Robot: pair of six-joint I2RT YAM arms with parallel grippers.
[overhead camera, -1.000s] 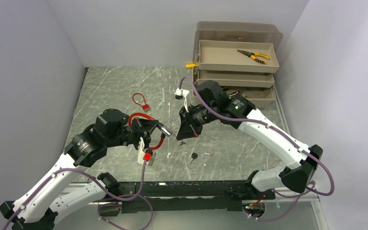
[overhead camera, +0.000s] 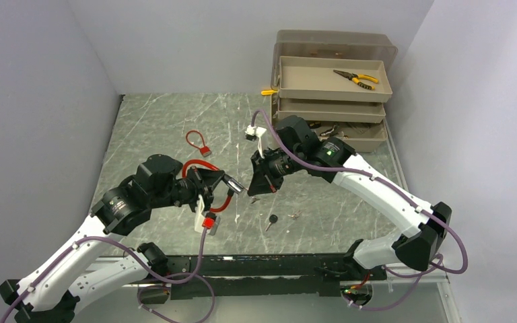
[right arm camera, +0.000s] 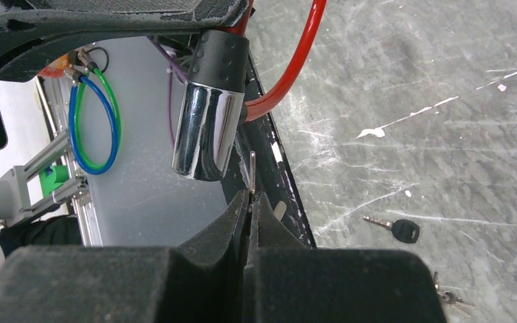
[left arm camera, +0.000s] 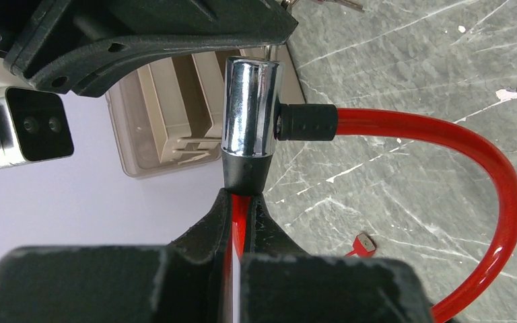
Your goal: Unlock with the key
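Note:
My left gripper is shut on the red cable lock (left arm camera: 431, 134) near its lock body (left arm camera: 248, 108), a chrome cylinder with black collar, held up over the table. My right gripper is shut with a thin key (right arm camera: 253, 168) upright between its fingertips, pointing toward the lock's chrome cylinder (right arm camera: 205, 131). In the top view the two grippers face each other, the cylinder (overhead camera: 233, 184) close to the right fingertips. Whether the key touches the lock is unclear.
A small red padlock (overhead camera: 204, 149) lies behind the left arm. Loose keys (right arm camera: 405, 230) lie on the marble table (overhead camera: 148, 121). A drawer toolbox (overhead camera: 330, 67) with pliers stands at the back right.
Both arms are almost still; the grippers have shifted very slightly.

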